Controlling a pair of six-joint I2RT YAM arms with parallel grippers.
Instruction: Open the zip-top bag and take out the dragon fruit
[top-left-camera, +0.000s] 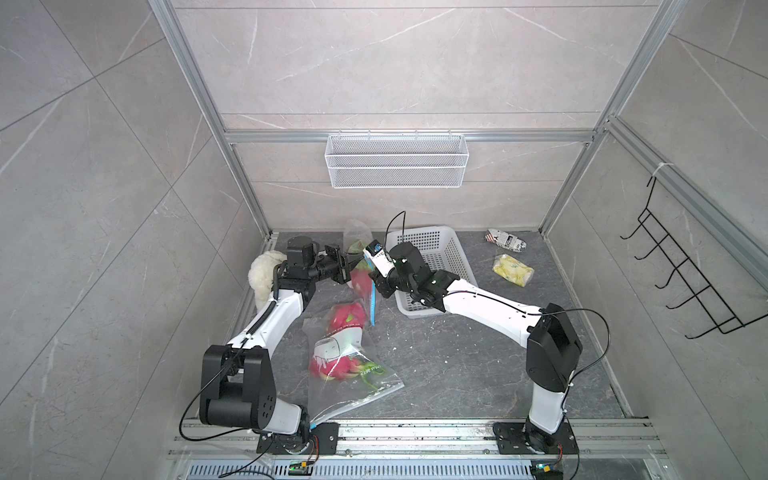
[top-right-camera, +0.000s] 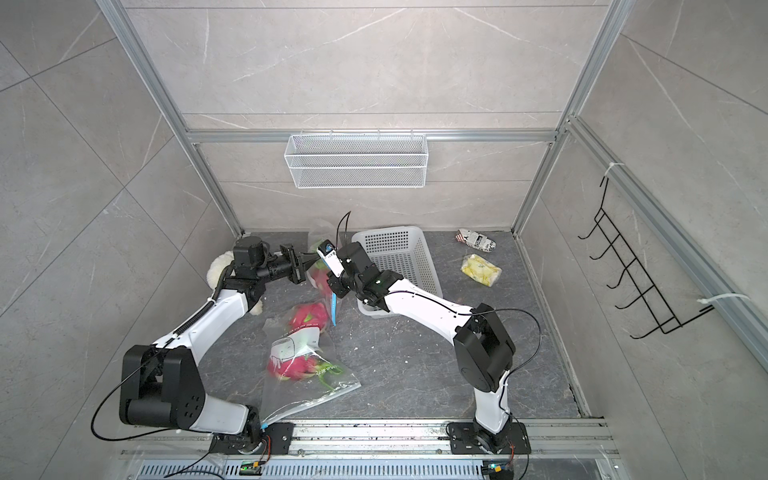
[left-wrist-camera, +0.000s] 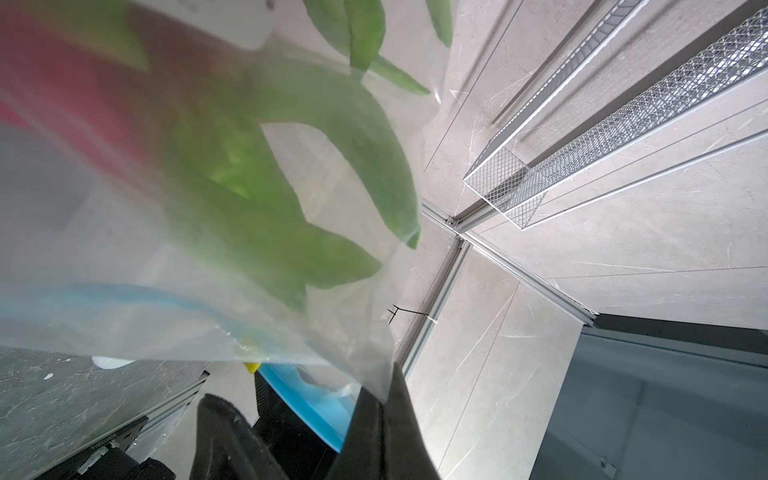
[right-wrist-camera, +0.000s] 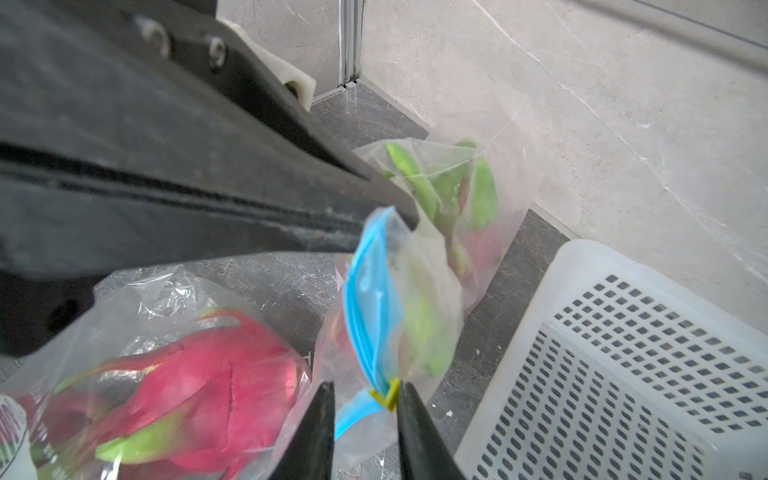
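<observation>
A clear zip top bag with a blue zip strip (right-wrist-camera: 364, 320) stands at the back left, holding a pink dragon fruit (top-left-camera: 361, 281) with green leaves. My left gripper is shut on the bag's upper edge, where the plastic runs taut into its fingertips. In the right wrist view, the left fingers (right-wrist-camera: 344, 216) pinch the film at one end of the blue strip. My right gripper is part open. The yellow slider (right-wrist-camera: 389, 396) appears between its fingertips, a gap showing beside it; contact cannot be told. In the top views the right fingertips are mostly hidden.
A second clear bag (top-left-camera: 344, 392) with dragon fruit inside lies in front. Right beside the held bag is a white perforated basket (top-left-camera: 452, 260). A yellow packet (top-left-camera: 513, 270) and a small printed packet (top-left-camera: 505, 240) lie farther right. Front right floor is clear.
</observation>
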